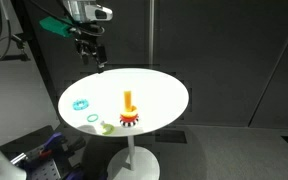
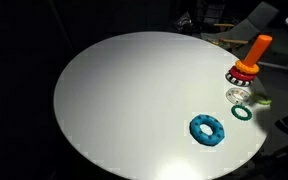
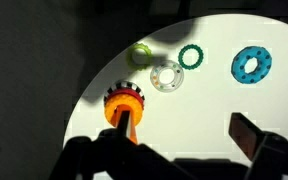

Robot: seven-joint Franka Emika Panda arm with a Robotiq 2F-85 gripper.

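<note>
My gripper is open above the round white table, its two dark fingers wide apart with nothing between them. In exterior view 1 the gripper (image 1: 96, 62) hangs high over the table's left part. A ring stacker (image 2: 249, 62) with an orange post stands near the table edge, a few rings around its base. Loose rings lie flat beside it: a blue ring (image 3: 251, 65), a dark green ring (image 3: 190, 57), a pale clear ring (image 3: 167, 76) and a yellow-green ring (image 3: 139, 56). In the wrist view, the stacker (image 3: 124, 104) sits left of the gripper.
The white table (image 2: 124, 100) is bare over most of its top. The yellow-green ring (image 1: 107, 128) and the stacker (image 1: 129, 113) lie close to the table's rim. Dark floor and curtain surround the table.
</note>
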